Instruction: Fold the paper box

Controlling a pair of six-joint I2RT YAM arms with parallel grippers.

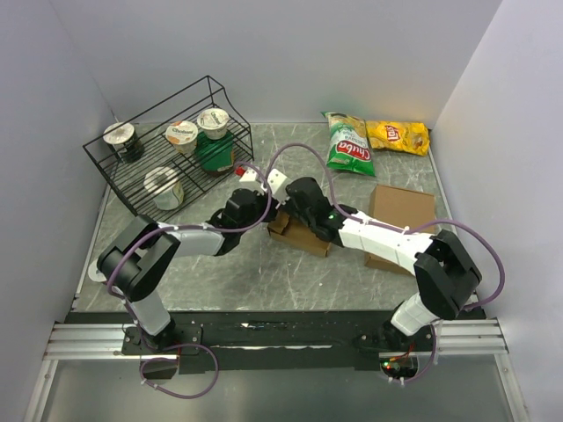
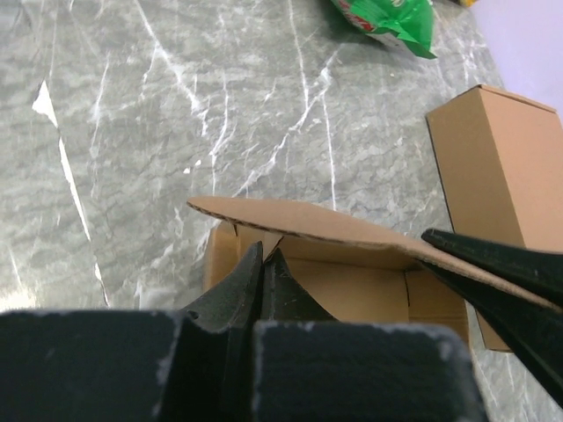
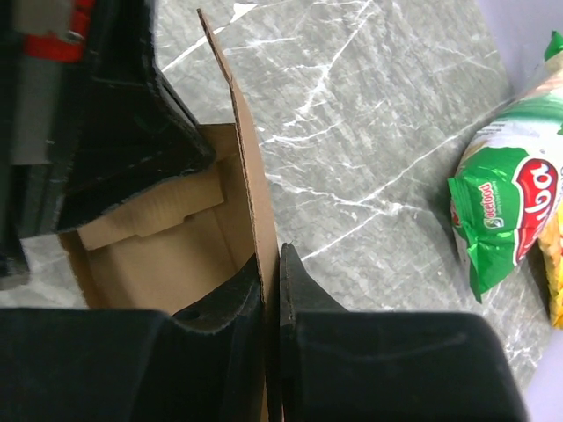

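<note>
An open cardboard box [image 1: 303, 239] sits mid-counter beneath both grippers, which are close together. In the left wrist view its interior [image 2: 352, 290] shows below a raised flap [image 2: 308, 220]; my left gripper is shut just under that flap, and whether anything thin is between its fingertips is unclear. In the right wrist view the flap [image 3: 249, 167] runs upright into my right gripper, at its fingertips; whether the fingers are closed on it I cannot tell. The left gripper's dark body fills the upper left of that view.
A second cardboard box [image 1: 400, 211] lies to the right. Chip bags [image 1: 350, 141] [image 1: 398, 134] are at the back, and a wire rack [image 1: 176, 149] with several tubs stands back left. The front of the counter is clear.
</note>
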